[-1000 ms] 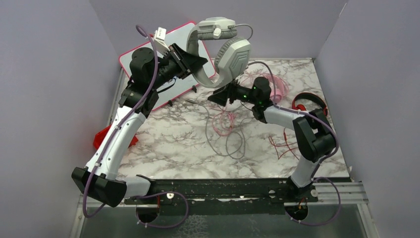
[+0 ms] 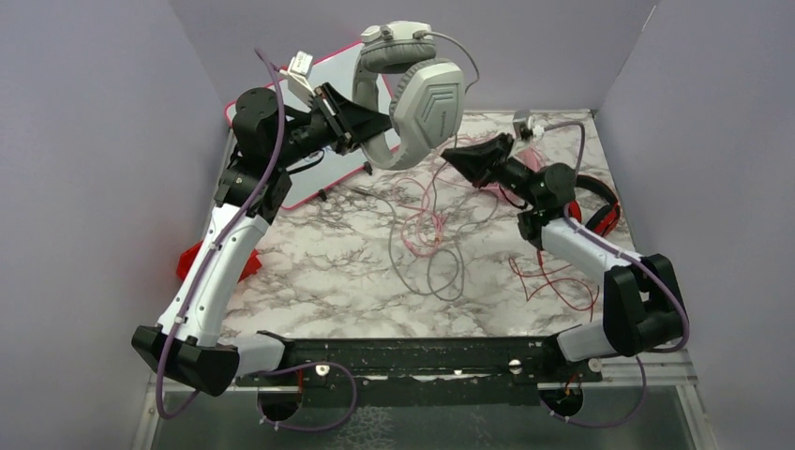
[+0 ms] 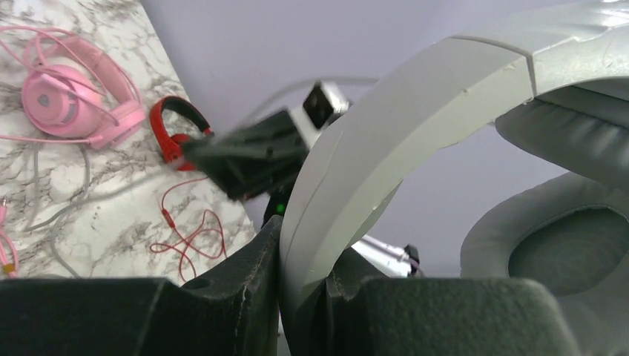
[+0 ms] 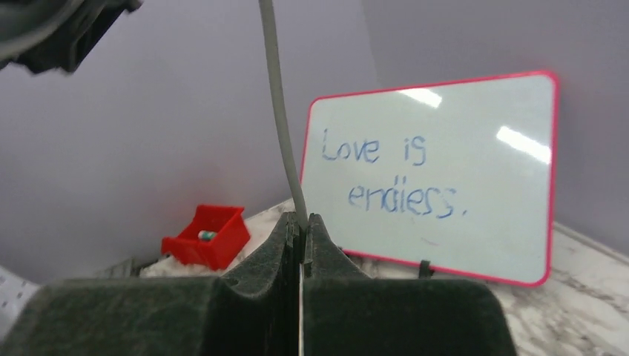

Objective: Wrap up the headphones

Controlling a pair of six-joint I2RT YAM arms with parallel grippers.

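Observation:
My left gripper (image 2: 370,127) holds the white headphones (image 2: 427,108) high above the table, shut on their headband (image 3: 371,163), which fills much of the left wrist view. A grey cable hangs from the headphones down to my right gripper (image 2: 455,159), which is lower and to their right. In the right wrist view the cable (image 4: 282,111) runs from above straight into the shut fingertips of that gripper. More of the grey cable lies loosely looped on the marble table.
Pink headphones (image 3: 63,104) and red headphones (image 2: 600,211) with tangled cables lie at the back right. A whiteboard (image 4: 430,178) with writing and a red box (image 4: 208,237) stand at the left. The front left table (image 2: 347,305) is clear.
My right arm has moved to the right and its gripper now has the cable between its fingers. The headphones in my left gripper have shifted only slightly.

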